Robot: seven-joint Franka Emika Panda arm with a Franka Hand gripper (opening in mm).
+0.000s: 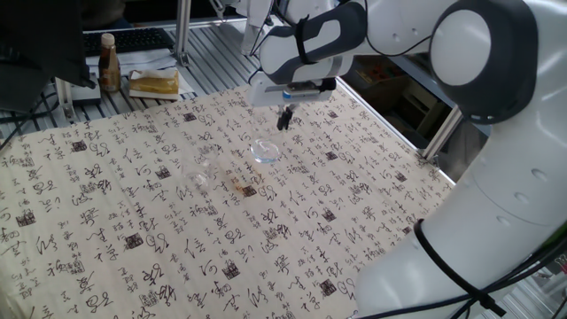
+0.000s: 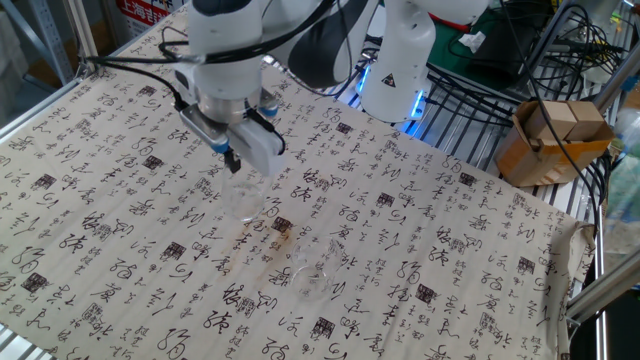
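Note:
A clear, see-through cup [image 1: 265, 151] shows just below my gripper [image 1: 284, 119] in the first exterior view. Its walls are faint, and only its base end catches the light. In the second exterior view the cup [image 2: 244, 198] shows under the dark fingers of my gripper [image 2: 247, 160]. The cup follows the gripper's motion, so the fingers appear shut on it, though the contact itself is hard to make out. Another clear vessel [image 1: 200, 177] rests on the patterned cloth [image 1: 97, 213]; the second exterior view shows this vessel [image 2: 312, 282] nearer its camera.
A brownish stain [image 2: 284, 232] marks the cloth between the two clear vessels. Beyond the cloth's far edge stand a sauce bottle [image 1: 109, 64] and a yellow item [image 1: 154, 83]. A cardboard box [image 2: 552, 145] sits by the rack. Most of the cloth is bare.

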